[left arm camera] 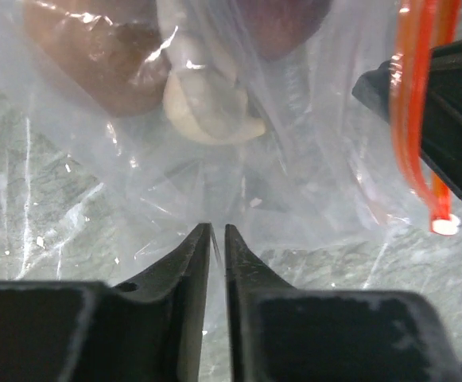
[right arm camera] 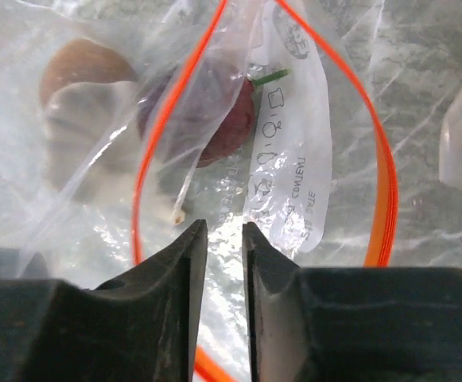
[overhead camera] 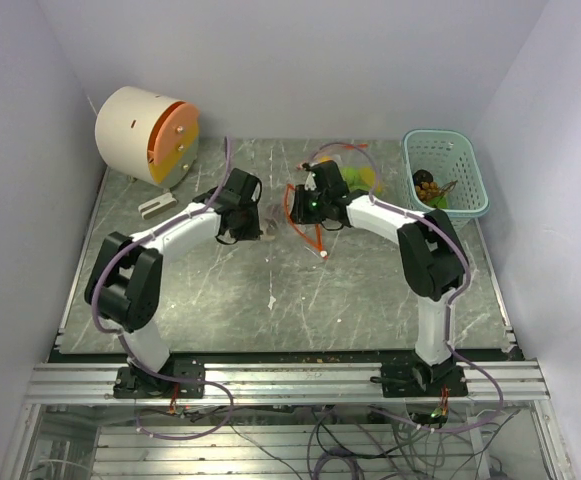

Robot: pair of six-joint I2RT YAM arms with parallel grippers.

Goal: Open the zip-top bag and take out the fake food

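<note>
A clear zip bag point(left arm camera: 318, 199) with an orange zip strip point(left arm camera: 412, 103) lies between the grippers. Through its film in the left wrist view show a brown item point(left arm camera: 103, 56), a cream item point(left arm camera: 207, 107) and a dark purple item point(left arm camera: 282, 20). At the bag's edge, my left gripper has its fingertips a sliver apart; whether film is pinched there is unclear. My right gripper is narrowly open at the spread mouth, between the zip strips, nothing seen gripped. Beyond its tips lies the dark purple item point(right arm camera: 231, 131), near a printed white label point(right arm camera: 290, 151).
Behind the right gripper lies another clear bag with green and yellow items point(overhead camera: 358, 176). A pale green basket point(overhead camera: 407, 178) holding food stands at the back right. At the back left are a cream drum point(overhead camera: 125, 130) and a small white block point(overhead camera: 157, 205). The front table is clear.
</note>
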